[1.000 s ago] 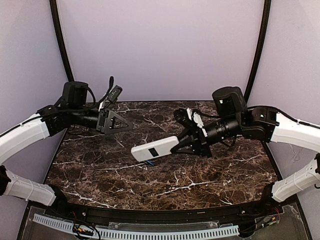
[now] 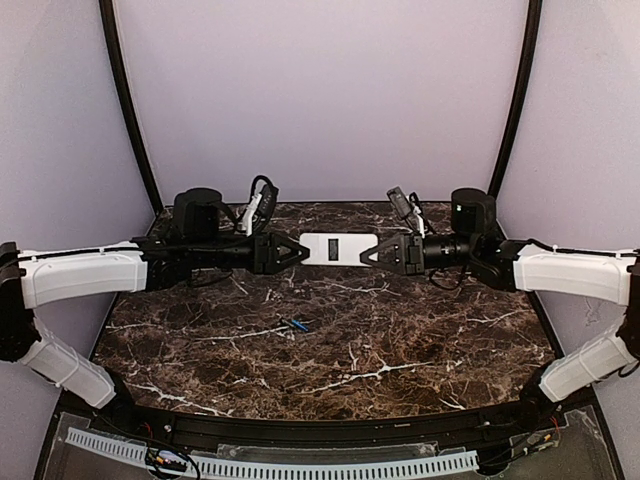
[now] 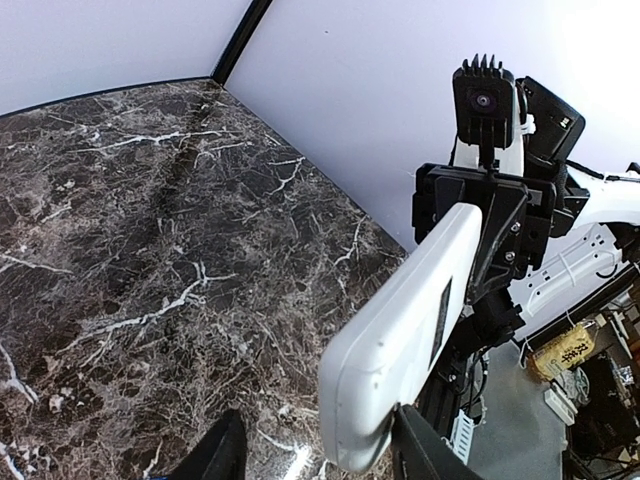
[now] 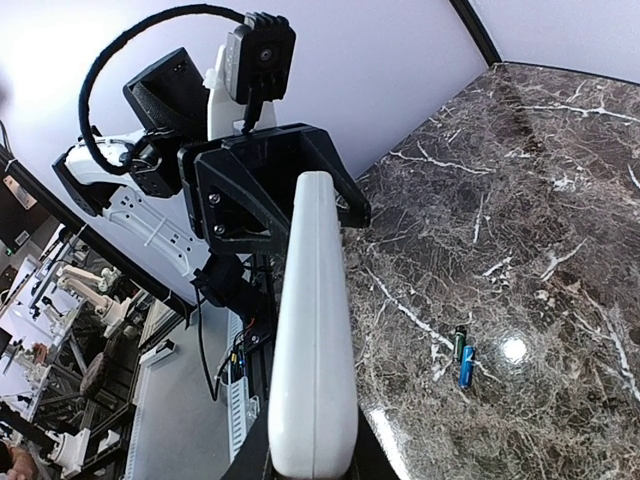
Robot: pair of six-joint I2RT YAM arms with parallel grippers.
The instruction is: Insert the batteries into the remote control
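Note:
The white remote (image 2: pixel 338 250) with a dark opening hangs level between both grippers. My right gripper (image 2: pixel 372 253) is shut on its right end; in the right wrist view its long white side (image 4: pixel 312 330) faces the camera. At the other end is my left gripper (image 2: pixel 298 253); in the left wrist view the remote's near end lies between or against its fingers, which stand apart, and I cannot tell whether they grip it. A blue battery (image 4: pixel 466 365) and a green battery (image 4: pixel 459 340) lie on the dark table below.
The marble table (image 2: pixel 420 350) is otherwise clear. Pale walls stand at the back and sides; the table's front edge has a dark rail (image 2: pixel 330 430).
My right gripper has raised and levelled the remote, moving it back from low centre. My left gripper has moved right to the remote's left end.

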